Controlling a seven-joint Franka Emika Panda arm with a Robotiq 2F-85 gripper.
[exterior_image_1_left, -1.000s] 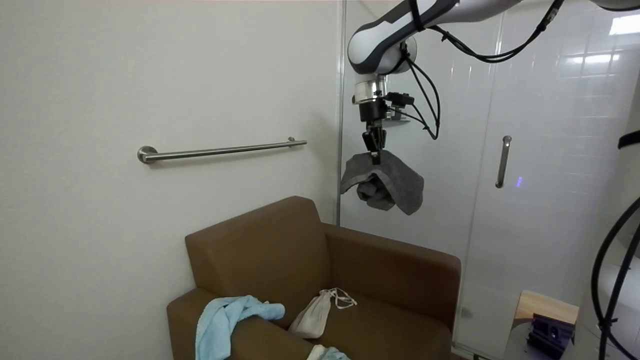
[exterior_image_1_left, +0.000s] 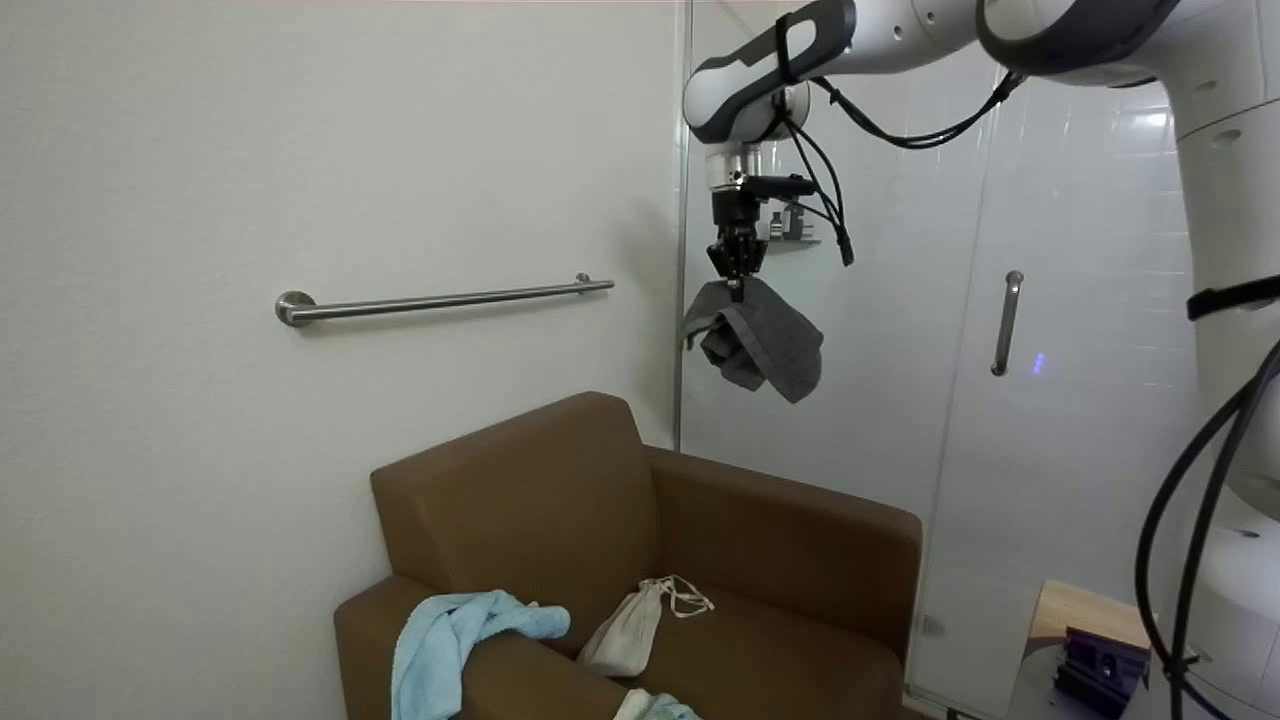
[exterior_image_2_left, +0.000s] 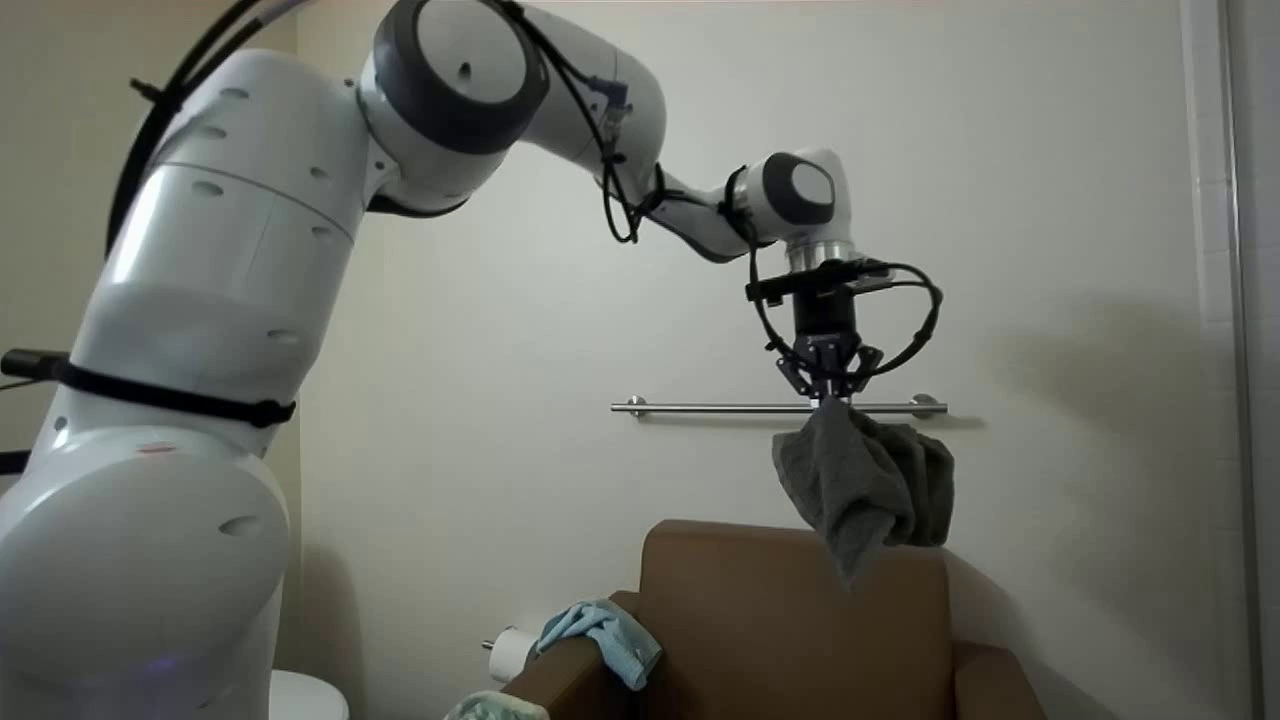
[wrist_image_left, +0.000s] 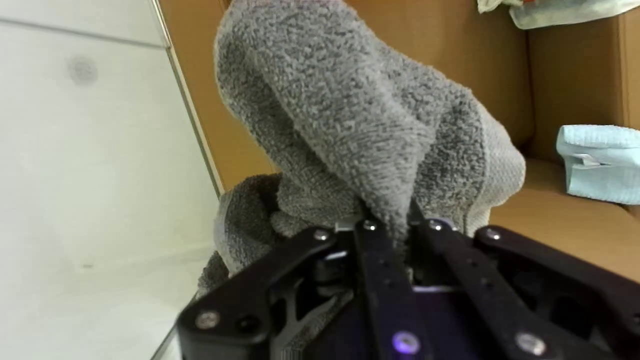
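A dark grey towel (exterior_image_1_left: 768, 340) hangs bunched from my gripper (exterior_image_1_left: 737, 286), which is shut on it well above the brown armchair (exterior_image_1_left: 516, 492). In exterior view 2 the towel (exterior_image_2_left: 861, 480) droops to a point in front of the wall, its top just under the metal bar (exterior_image_2_left: 720, 408). Up close in the wrist view, a fold of the towel (wrist_image_left: 336, 102) is pinched between the fingers of my gripper. The cloth hides most of the fingertips there.
A light blue cloth (exterior_image_1_left: 462, 642) drapes over the chair's arm, and a cream drawstring pouch (exterior_image_1_left: 626, 634) lies on the seat. The wall bar (exterior_image_1_left: 450, 305) is empty. Behind the towel stands a glass shower door with a handle (exterior_image_1_left: 1008, 324).
My arm has risen slightly and shifted a little left in exterior view 1, carrying the grey towel along. The chair and the things on it have stayed put.
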